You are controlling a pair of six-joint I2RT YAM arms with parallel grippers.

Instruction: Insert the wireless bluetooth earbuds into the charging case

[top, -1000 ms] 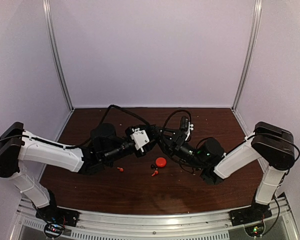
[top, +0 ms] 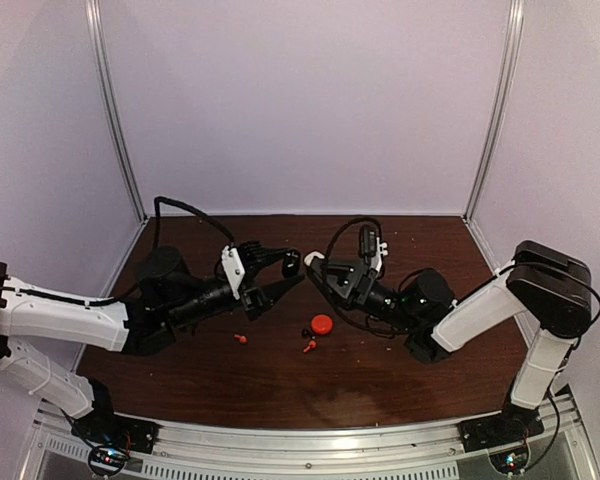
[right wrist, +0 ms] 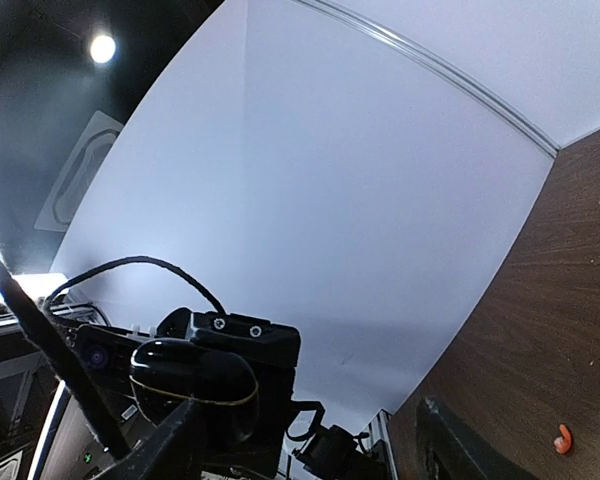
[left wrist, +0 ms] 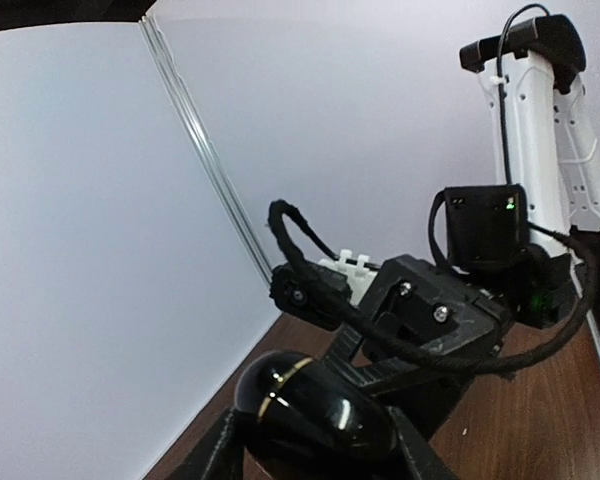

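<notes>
The glossy black charging case (top: 291,264) with a gold seam is up in the air between the fingers of my left gripper (top: 285,277); in the left wrist view the case (left wrist: 310,410) fills the bottom middle. My right gripper (top: 316,270) is just right of it, apart from the case, its fingers parted; whether anything small sits between them I cannot tell. In the right wrist view the case (right wrist: 193,380) shows beyond the near finger. The earbuds cannot be clearly made out.
On the wooden table (top: 400,390) below lie a red round object (top: 321,324), small red pieces (top: 309,346) and small dark bits (top: 306,333). The front and back of the table are largely clear.
The two grippers were together in the middle; now my left one has drawn back leftwards with the case between its fingers, leaving a gap. The right arm has barely moved.
</notes>
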